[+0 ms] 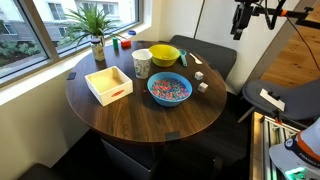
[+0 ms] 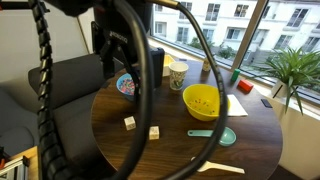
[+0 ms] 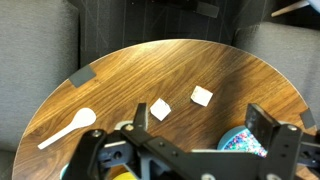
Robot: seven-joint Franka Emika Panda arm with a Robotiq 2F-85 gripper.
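High over the right edge of the round wooden table, my gripper hangs open. In the wrist view its two fingers stand wide apart, with nothing held between them. Two small white blocks (image 3: pixel 160 109) (image 3: pixel 201 95) lie apart on the bare wood below. A blue bowl (image 1: pixel 170 92) filled with small colourful pieces stands near the middle of the table. Behind it are a yellow bowl (image 2: pixel 202 102) and a patterned white cup (image 1: pixel 142 63). A white spoon (image 3: pixel 68 129) rests near the table's edge.
An open cream box (image 1: pixel 108 87) sits on the table's left side. A teal utensil (image 2: pixel 215 134) lies by the yellow bowl, and a potted plant (image 1: pixel 94 24) stands near the window. The front of the table is clear. Dark chairs (image 1: pixel 212 57) border the table.
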